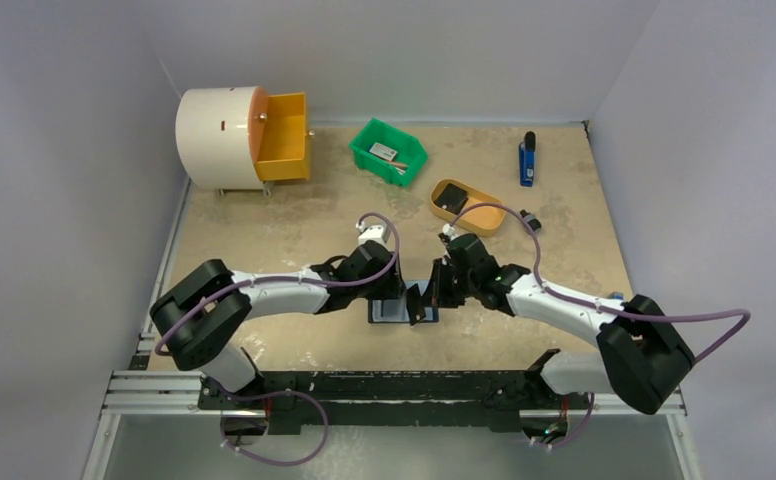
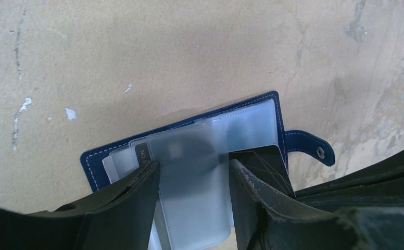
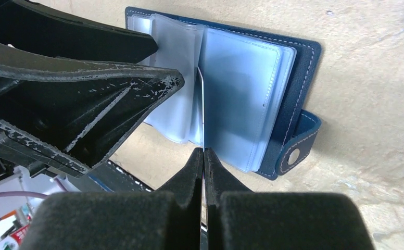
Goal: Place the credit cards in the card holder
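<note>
The open card holder, dark blue with clear pocket leaves, lies on the table between both arms. My right gripper is shut on a thin black card, which stands nearly edge-on in the right wrist view. The card's far edge reaches beside the raised clear leaf; whether it sits inside a pocket I cannot tell. My left gripper is open over the holder, its fingers on either side of the clear leaf. Under that leaf shows a dark strip with lettering.
Behind the holder stand a green bin with small items and a tan tray holding a black object. A blue stapler-like object lies at the back right. The orange drawer is at back left. Front table areas are free.
</note>
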